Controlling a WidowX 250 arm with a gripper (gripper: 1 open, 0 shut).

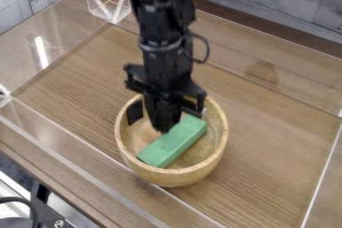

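Note:
A tan round bowl (pixel 205 167) stands on the wooden table, holding a green rectangular block (pixel 171 142) that lies tilted along a diagonal. The black robot gripper (pixel 163 120) comes down from the top of the camera view and hangs over the back part of the bowl, just above and behind the block. Its fingers are dark and blurred, and whether anything is between them is hard to see; it appears shut, with the block below it.
The wooden table (pixel 274 162) is clear to the left and right of the bowl. A translucent object (pixel 107 4) stands at the back left edge. The table's edges show at left and right.

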